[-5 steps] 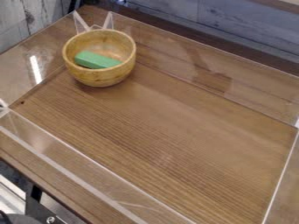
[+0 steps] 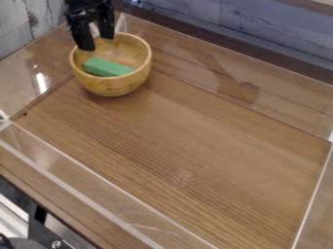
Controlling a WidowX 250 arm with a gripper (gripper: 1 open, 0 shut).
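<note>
A wooden bowl (image 2: 129, 83) sits at the upper left of the table, with a green rectangular block (image 2: 108, 67) inside it. My dark gripper (image 2: 93, 39) hangs over the bowl's back-left part, open, with its fingers above and behind the block.
The wooden table (image 2: 208, 156) is clear to the right and in front of the bowl. A grey wall (image 2: 23, 24) is at the back left, and a blue-grey panel (image 2: 260, 24) runs along the back.
My gripper has come into view from the top and moved lower toward the bowl. The bowl and block look unmoved.
</note>
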